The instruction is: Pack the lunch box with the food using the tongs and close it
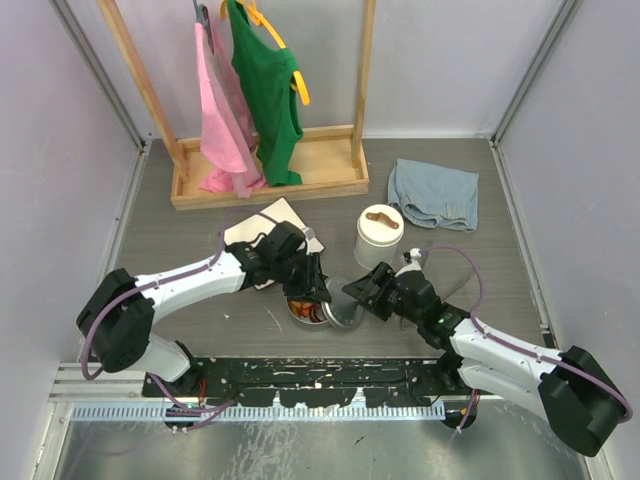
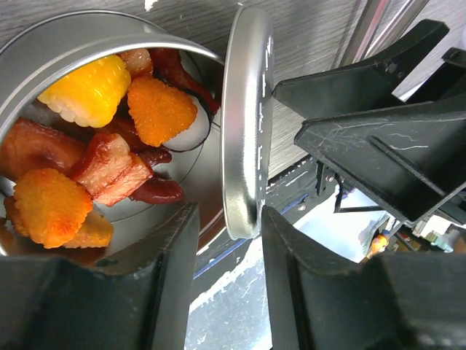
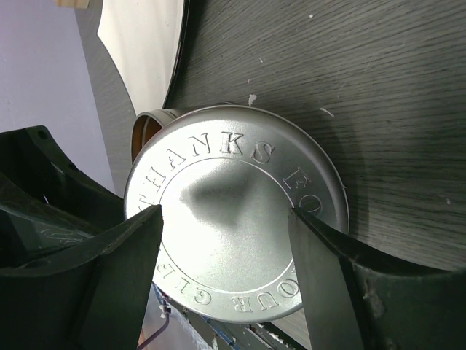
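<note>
The round steel lunch box holds corn, fried nuggets and meat pieces. Its silver lid stands tilted on edge at the box's right side, its embossed face filling much of the right wrist view. My left gripper is over the box, part open, its fingertips at the lid's lower edge in the left wrist view; whether anything is gripped is unclear. My right gripper stands open beside the lid, its fingertips in front of the lid's face.
A white canister, a white board, a folded blue cloth and a wooden rack with hanging garments sit behind. Free table shows at the left.
</note>
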